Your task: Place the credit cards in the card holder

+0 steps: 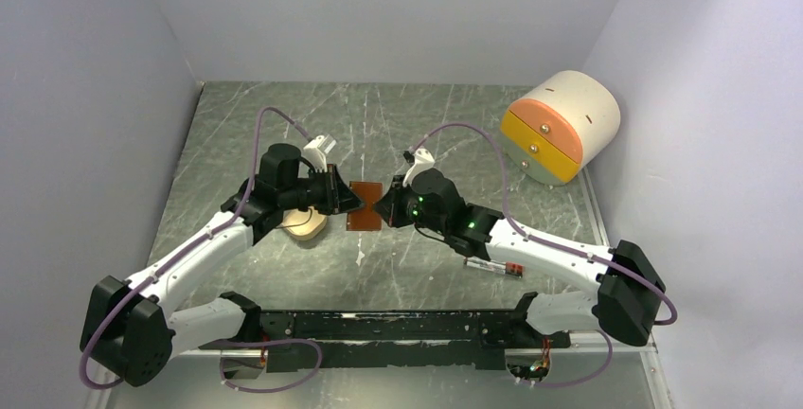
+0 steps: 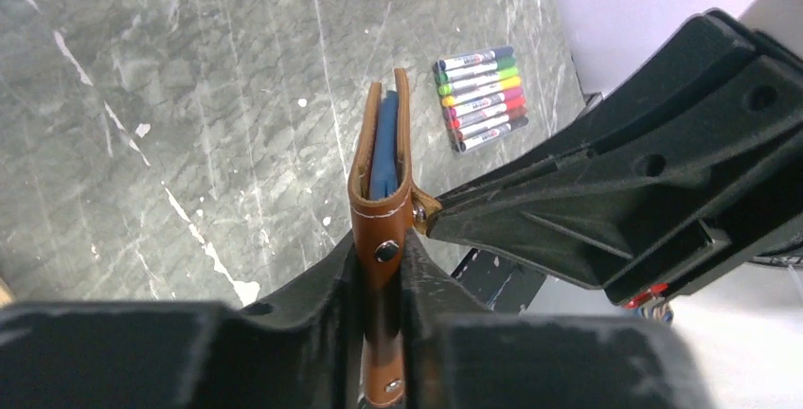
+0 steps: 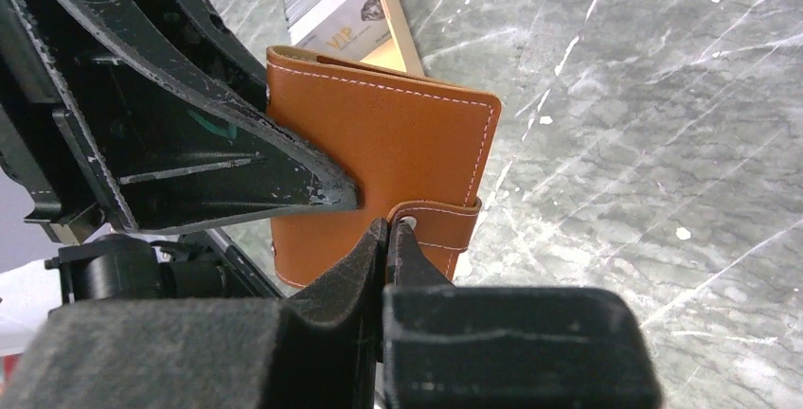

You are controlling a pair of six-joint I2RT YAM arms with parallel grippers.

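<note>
The brown leather card holder (image 1: 365, 191) is held up between both arms over the middle of the table. My left gripper is shut on its near side; the holder stands upright there, blue lining (image 2: 386, 149) showing between its flaps. My right gripper is shut at the snap strap (image 3: 437, 223), its fingertips pinching the strap's end beside the metal stud. Seen from the left wrist, that strap end (image 2: 426, 204) sticks out to the right fingers (image 2: 568, 196). A stack of cards (image 3: 336, 16) sits in a light box left of the holder.
The light box (image 1: 305, 229) lies under my left forearm, partly covered. Several coloured markers (image 2: 481, 97) lie in a row near the right arm. A rounded drawer cabinet (image 1: 578, 115) stands back right. The table's back middle is clear.
</note>
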